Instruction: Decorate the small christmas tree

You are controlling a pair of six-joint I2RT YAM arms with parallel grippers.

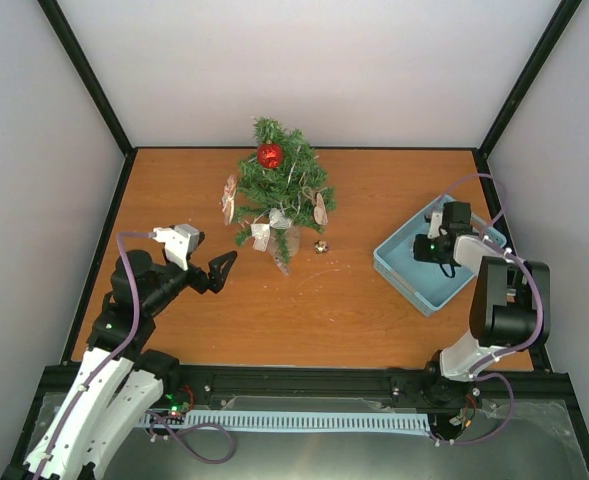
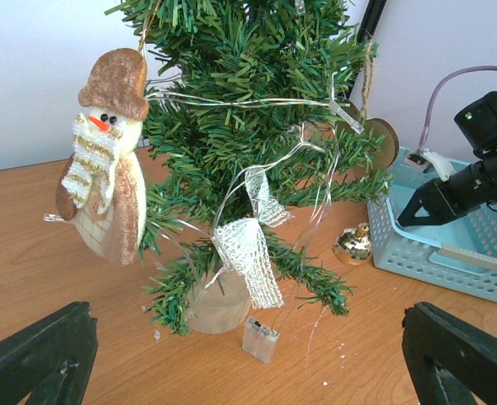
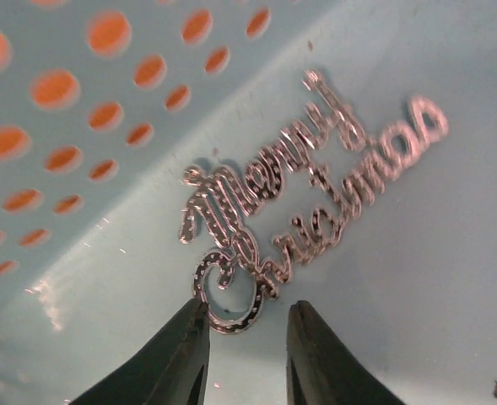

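Note:
The small tree (image 1: 279, 185) stands mid-table with a red ball (image 1: 269, 155), bows and a snowman (image 2: 105, 181). A bronze-coloured glittery lettering ornament (image 3: 316, 194) lies on the floor of the blue basket (image 1: 399, 275). My right gripper is down in the basket at the ornament's lower curl, fingertips apart with a narrow gap; whether they touch it I cannot tell. My left gripper stands open, facing the tree from the left front, empty.
A small gold bell (image 2: 353, 246) lies on the table right of the tree, near a clear plastic box (image 2: 260, 339) at the tree's base. The front of the wooden table (image 1: 304, 330) is clear.

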